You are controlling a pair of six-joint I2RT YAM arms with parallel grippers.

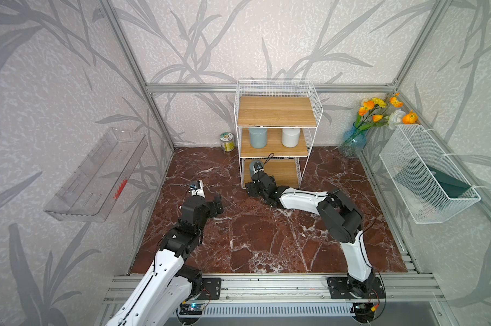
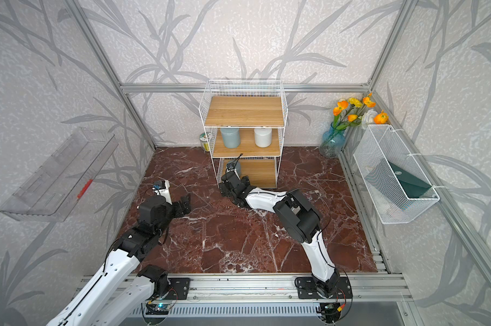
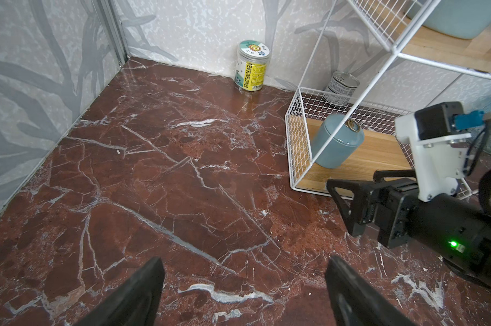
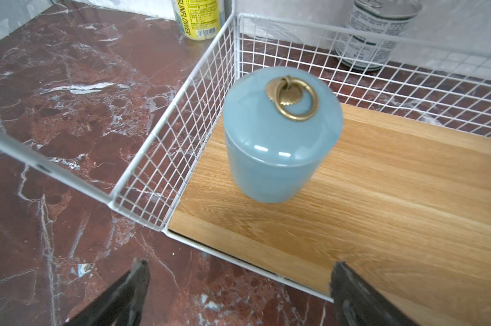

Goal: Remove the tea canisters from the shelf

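Observation:
On the bottom tier of the shelf (image 1: 238,108), a blue-grey canister (image 4: 278,157) with a brass ring on its lid stands upright near the left mesh side. My open right gripper is at that tier's front edge, short of the canister, with nothing between its fingers. In the top left view this arm partly covers the canister. Another blue-grey canister (image 1: 257,138) and a white canister (image 1: 290,137) stand on the middle tier. My left gripper is open and empty above the table, to the left of the shelf.
A sunflower tin (image 1: 227,141) stands by the back wall, left of the shelf. Another tin (image 4: 373,35) is behind the shelf. A flower vase (image 1: 354,140) is at back right. Baskets (image 1: 430,174) hang at both sides. The left table is clear.

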